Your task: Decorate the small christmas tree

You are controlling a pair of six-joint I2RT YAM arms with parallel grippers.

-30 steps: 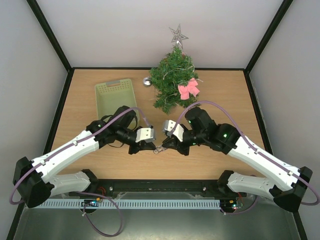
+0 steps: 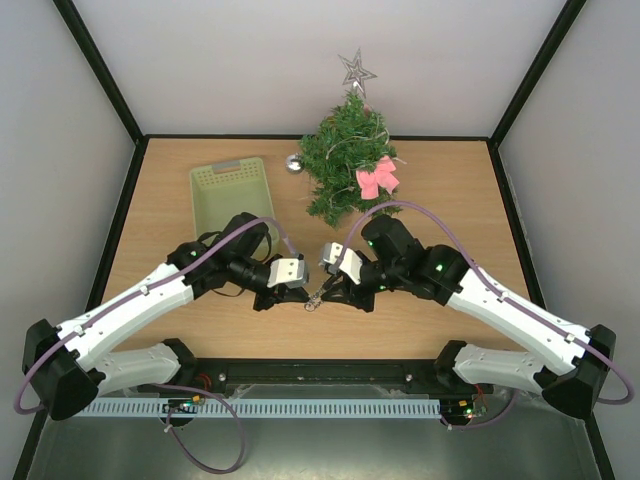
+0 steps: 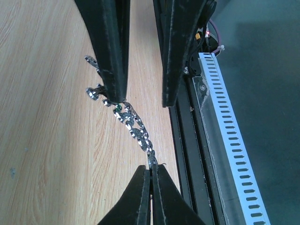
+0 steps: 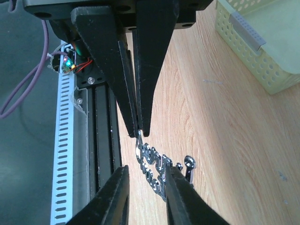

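A silver glittery ornament (image 3: 133,124) hangs between my grippers above the table's front. My left gripper is shut on its thin end, as both wrist views show. My right gripper is part open around the ornament's other side, its fingers apart; whether they touch it is unclear. The small Christmas tree (image 2: 340,150) stands at the back, with a silver star (image 2: 357,72) on top and a pink bow (image 2: 377,178) on its right.
A pale green basket (image 2: 227,179) sits at the back left, with a silver ball (image 2: 294,164) beside it. The table's front edge and rail lie below the grippers.
Both grippers have shifted very slightly downward in the top view, with the ornament still between them. The tree and basket are unchanged.
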